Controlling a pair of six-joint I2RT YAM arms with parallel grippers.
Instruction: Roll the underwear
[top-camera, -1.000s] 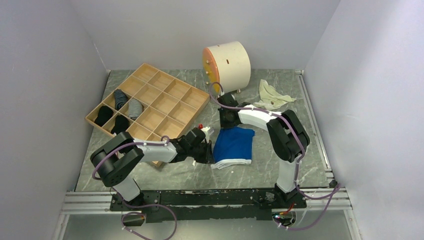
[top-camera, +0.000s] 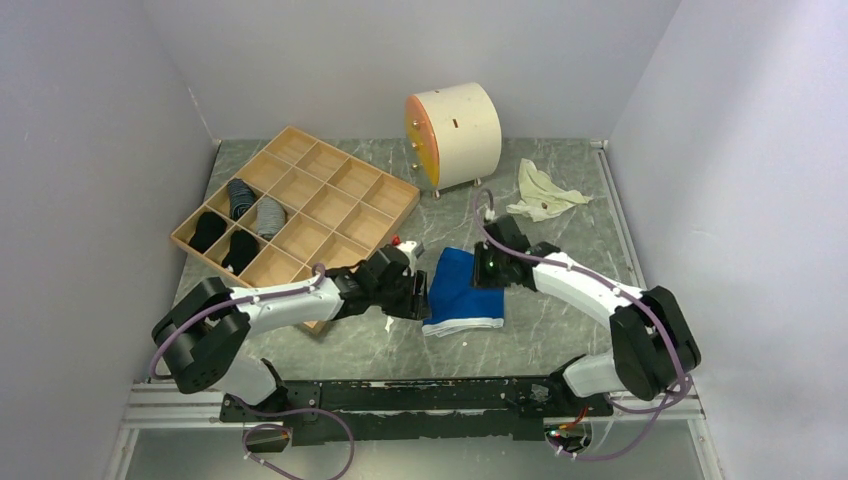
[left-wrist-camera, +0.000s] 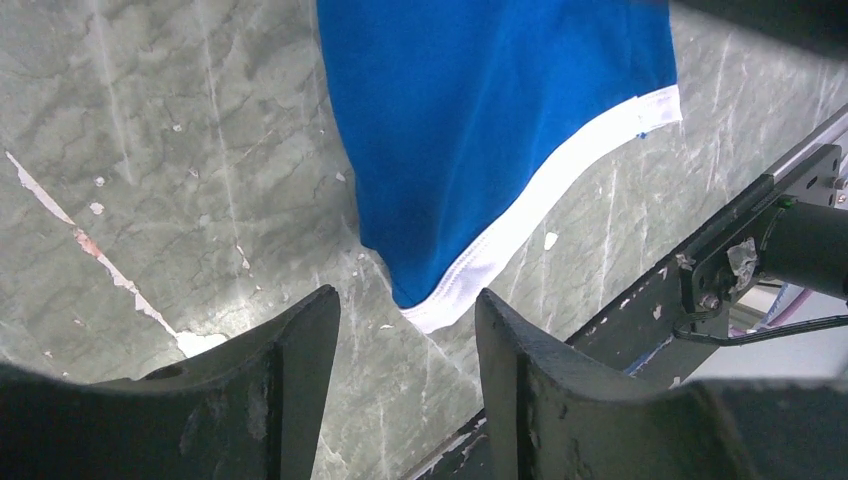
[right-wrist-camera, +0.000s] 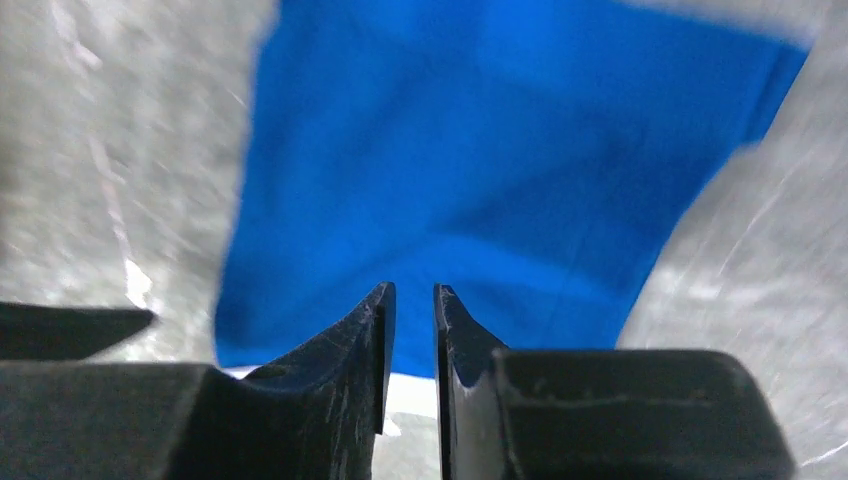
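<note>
The blue underwear (top-camera: 455, 290) lies folded into a flat block on the grey table, its white waistband (top-camera: 463, 325) toward the front edge. In the left wrist view, a corner of the white band (left-wrist-camera: 500, 245) lies just beyond my left gripper, which is open with nothing between its fingers. Over the cloth, near its right side, my right gripper (top-camera: 483, 284) points down. The right wrist view shows its fingers (right-wrist-camera: 372, 340) a narrow gap apart, with blue fabric (right-wrist-camera: 450, 190) spread below and nothing held between them.
A wooden compartment box (top-camera: 331, 207) stands at the left, with rolled dark and grey items in several cells. A cream drum-shaped cabinet (top-camera: 460, 130) is at the back, a pale yellow cloth (top-camera: 545, 193) at the back right. Bare table lies right of the underwear.
My right gripper has moved from the underwear's back left corner to above its right side, toward the front. The left gripper has hardly moved. The underwear lies as before.
</note>
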